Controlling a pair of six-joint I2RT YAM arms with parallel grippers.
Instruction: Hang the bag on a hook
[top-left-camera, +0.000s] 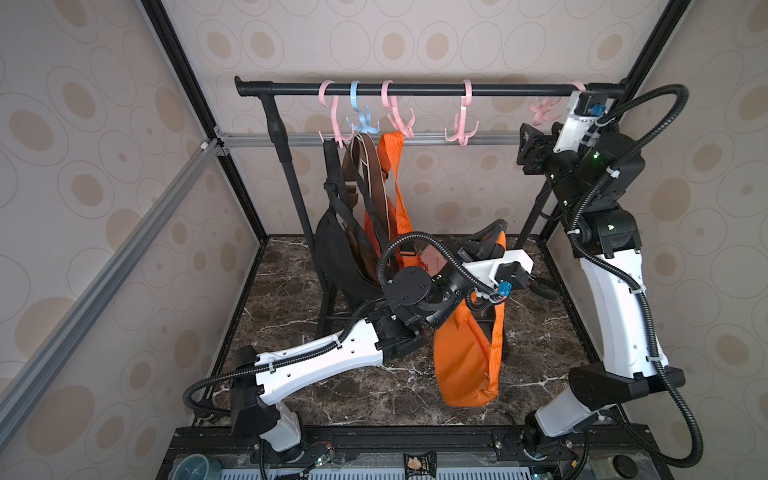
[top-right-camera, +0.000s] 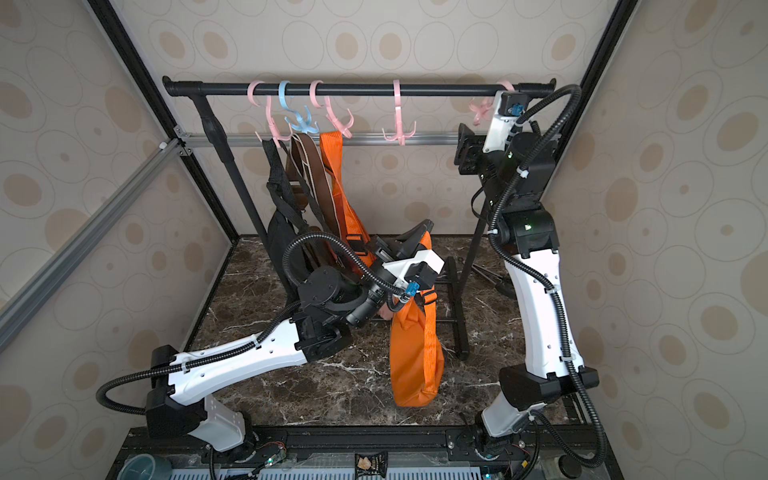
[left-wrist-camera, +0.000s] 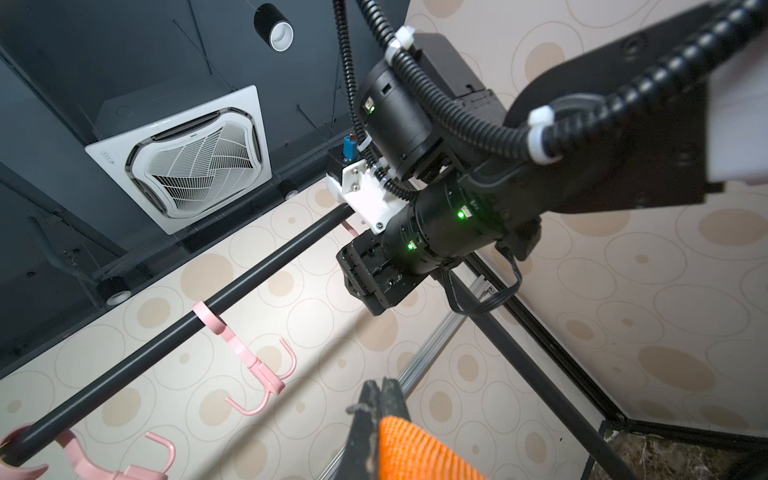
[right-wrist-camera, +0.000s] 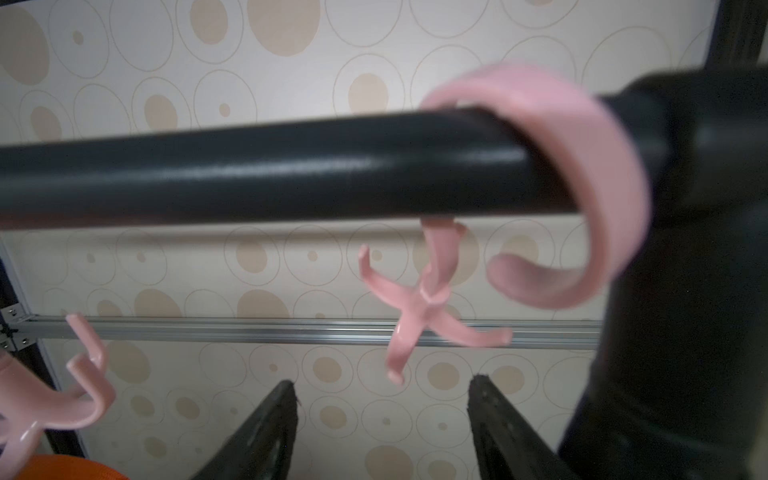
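Note:
The orange bag (top-left-camera: 464, 360) hangs below my left gripper (top-left-camera: 500, 227), its body low over the dark marble floor. In the left wrist view an orange strap (left-wrist-camera: 417, 456) shows at my left fingers, which are shut on it. My right gripper is up by the rail's right end, its fingers apart with nothing between them. Beyond those fingers is the pronged end of the far right pink hook (right-wrist-camera: 424, 304), apart from them. A bare pink hook (top-left-camera: 461, 128) hangs at mid-right on the rail.
The black rail (top-left-camera: 520, 89) crosses the back. At its left are two pink hooks and a blue hook (top-left-camera: 363, 120), with a black bag (top-left-camera: 340, 248), a brown bag and another orange strap (top-right-camera: 336, 176) beneath. Between the mid-right and far right hooks the rail is empty.

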